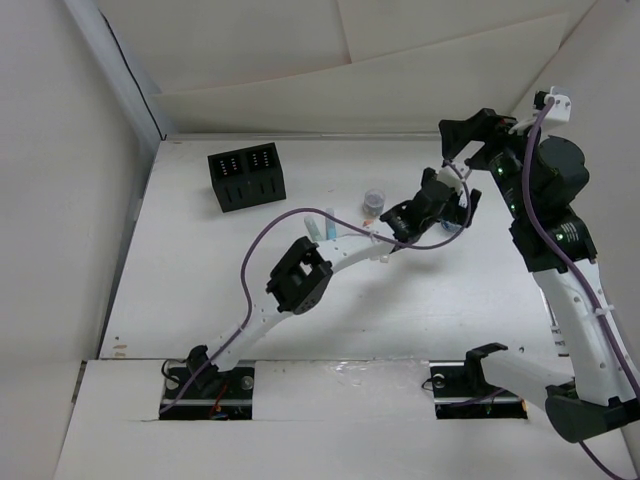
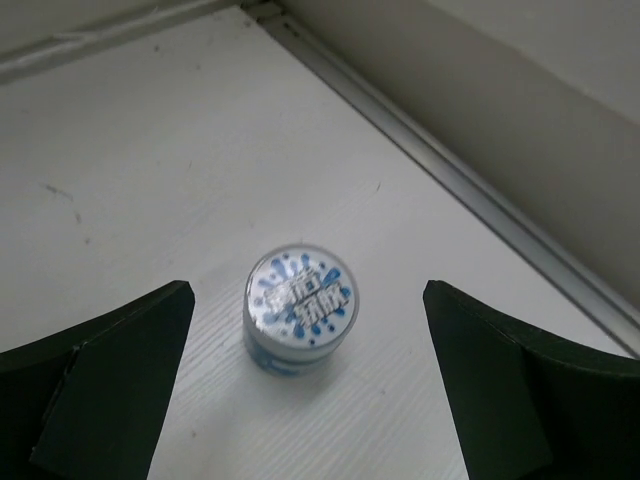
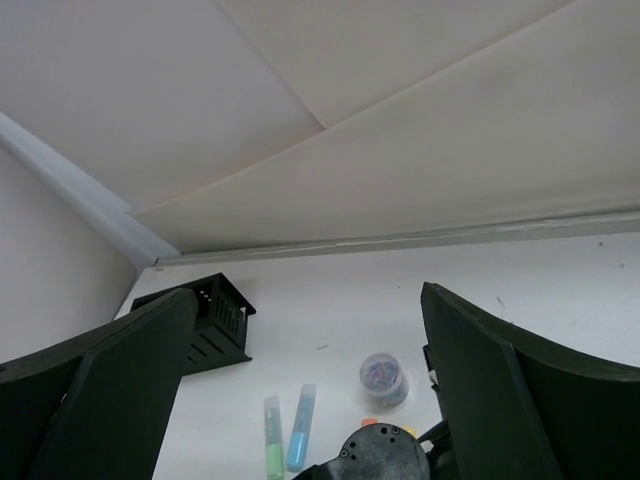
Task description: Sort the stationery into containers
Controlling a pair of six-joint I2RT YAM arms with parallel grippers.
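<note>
My left gripper point(image 1: 462, 205) stands open over a short jar point(image 2: 300, 305) with a white lid and blue splash print, which sits between and beyond its fingers in the left wrist view. My right gripper point(image 1: 465, 140) is raised at the back right, open and empty. A black slotted holder point(image 1: 247, 180) stands at the back left. A clear cup point(image 1: 374, 200), a green-and-clear tube point(image 3: 273, 440) and a blue tube point(image 3: 300, 430) lie or stand mid-table. Orange and yellow items point(image 3: 369, 421) are partly hidden by the left arm.
The left arm stretches diagonally across the middle of the white table point(image 1: 180, 280). Pale walls point(image 1: 400, 60) bound the back and sides. The left and front parts of the table are otherwise clear.
</note>
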